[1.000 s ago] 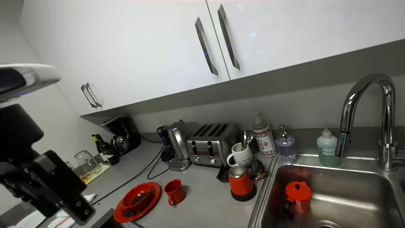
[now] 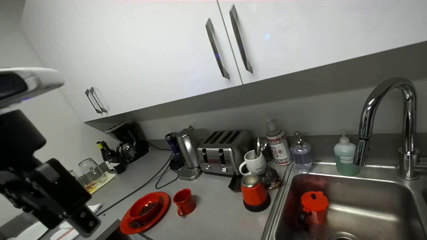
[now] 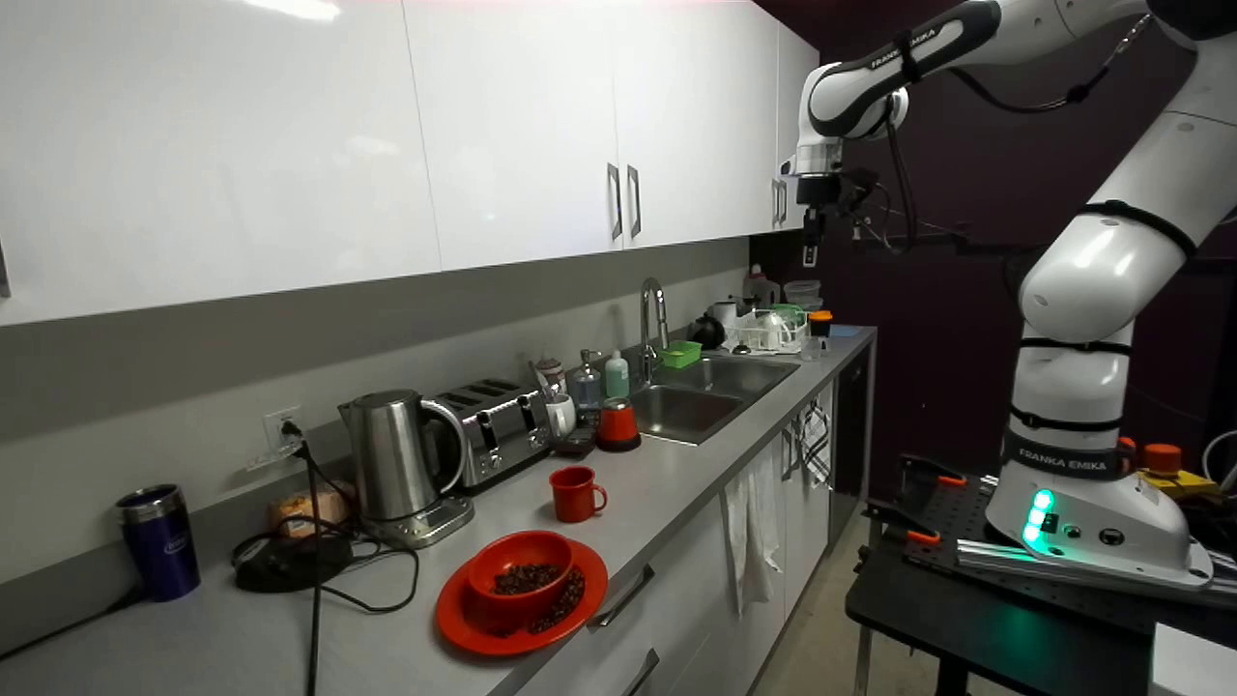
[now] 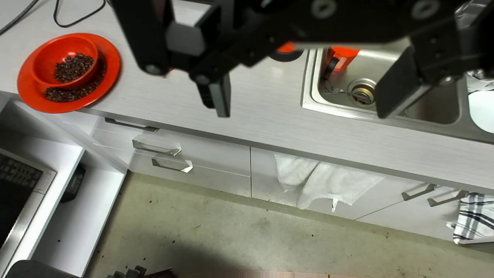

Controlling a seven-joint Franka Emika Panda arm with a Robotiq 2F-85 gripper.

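High over the front of the counter my gripper stands open, its two fingers wide apart with nothing between them. From outside it shows at the left edge and, from the other side, as a small dark gripper [image 3: 811,257]. A red bowl [image 2: 144,206] of dark beans sits on a red plate [image 3: 464,621], with more beans on the plate. To its right is a red mug [image 2: 184,202]. The red base of a coffee pot [image 2: 254,194] stands upright near the sink. Inside the sink lies the red pot top [image 2: 315,206].
A toaster [image 2: 221,153], a steel kettle [image 3: 400,464] and a white mug [image 2: 254,163] with cutlery line the wall. Soap bottles stand behind the sink [image 2: 376,196]. Cords [image 2: 144,182] cross the left of the counter. Its front strip is clear except for the red plate. Closed cabinets [image 3: 522,128] hang above.
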